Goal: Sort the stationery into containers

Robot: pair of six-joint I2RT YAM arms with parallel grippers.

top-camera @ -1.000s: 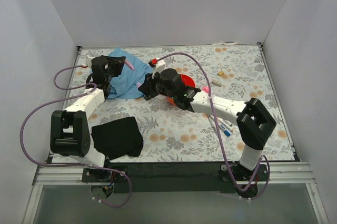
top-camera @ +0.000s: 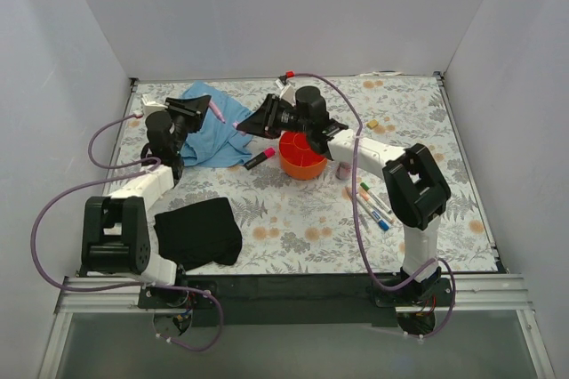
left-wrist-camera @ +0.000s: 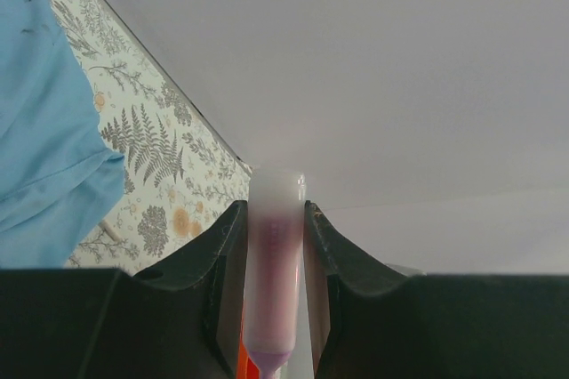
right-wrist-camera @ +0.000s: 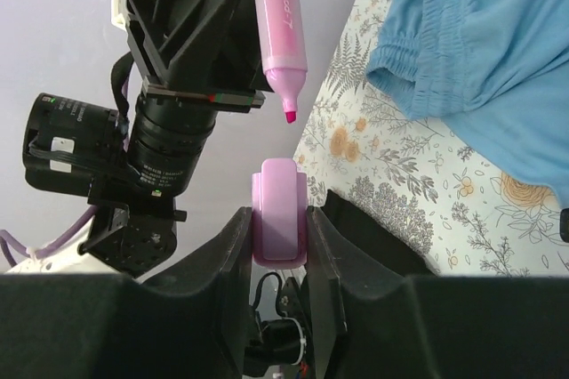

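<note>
At upper left my left gripper (top-camera: 201, 108) is shut on a pink marker, whose pink tip (right-wrist-camera: 290, 116) is uncovered in the right wrist view. Just to its right my right gripper (top-camera: 252, 127) has a pink cap (right-wrist-camera: 279, 210) between its fingers, apart from the marker. An orange divided container (top-camera: 302, 162) stands partly under the right arm at the table's middle. Several loose markers (top-camera: 373, 210) lie at the right, and a dark marker with a pink end (top-camera: 260, 158) lies left of the container.
A blue cloth (top-camera: 213, 148) lies at the upper left and a black cloth (top-camera: 200, 233) at the lower left. A small yellow block (top-camera: 373, 124) lies at the back right. The table's front middle and far right are mostly clear.
My right gripper with the cap has moved back, away from the table's front edge, and slightly right. My left gripper has shifted slightly left with the marker.
</note>
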